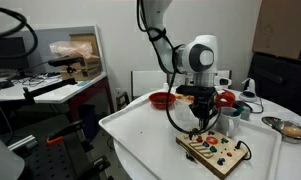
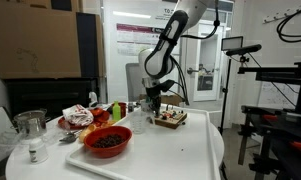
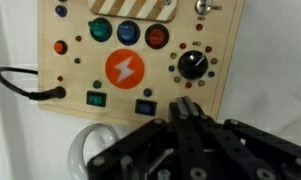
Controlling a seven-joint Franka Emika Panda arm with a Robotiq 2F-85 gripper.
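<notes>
A wooden board (image 1: 214, 152) lies on the white table, fitted with coloured buttons, a striped panel, small switches and a black knob (image 3: 193, 65). Just over its edge on the knob's side, my gripper points downward. Its fingers are together, with nothing visible between them. The wrist view places the fingertips a short way from the knob; whether they touch the board cannot be told. In exterior view 2 the board (image 2: 170, 119) shows at a low angle beneath the arm.
A white mug (image 1: 230, 122) stands close to the board, and a black cable (image 3: 15, 80) leaves the board's side. A red bowl (image 2: 108, 142) and other kitchen items crowd the table beyond. The table's near side (image 1: 140, 145) is clear.
</notes>
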